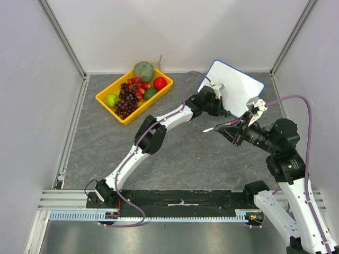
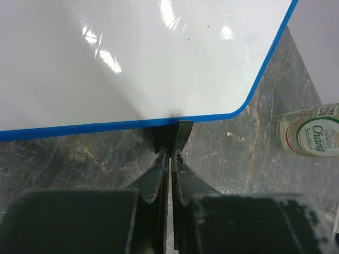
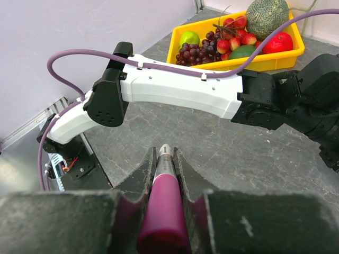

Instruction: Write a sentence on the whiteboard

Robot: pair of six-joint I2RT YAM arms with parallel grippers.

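Observation:
The whiteboard (image 1: 238, 84) with blue edging lies at the back right; in the left wrist view its lower edge (image 2: 95, 127) runs above a black piece (image 2: 183, 129). My left gripper is at that edge, shut, with nothing showing between its fingers. My right gripper is shut on a marker (image 3: 165, 211) with a pink body and pale tip, held below and right of the left gripper in the top view. The board's visible surface shows glare and no clear writing.
A yellow basket (image 1: 100, 98) of fruit stands at the back left. A Chang can or jar (image 2: 310, 132) lies beside the board in the left wrist view. The centre and left of the grey floor (image 1: 95, 159) are otherwise clear.

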